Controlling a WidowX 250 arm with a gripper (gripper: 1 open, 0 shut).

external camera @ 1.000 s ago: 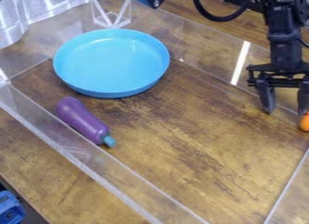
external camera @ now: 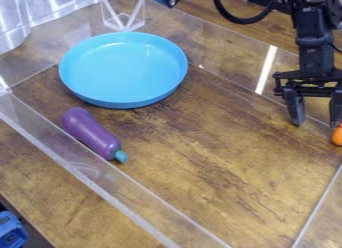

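Note:
My black gripper (external camera: 313, 107) hangs at the right edge of the view, low over the wooden table, its fingertips pointing down. An orange round object (external camera: 337, 136) sits just below and right of it, partly cut off by the frame. Whether the fingers are open or shut on anything is hard to tell. A blue round dish (external camera: 123, 66) lies at the upper left, and a purple eggplant-like object (external camera: 91, 132) with a teal tip lies at the lower left.
Clear plastic walls border the wooden table (external camera: 187, 172). A blue object (external camera: 7, 230) pokes in at the lower left corner. The middle of the table is clear. A black cable loops at the top right.

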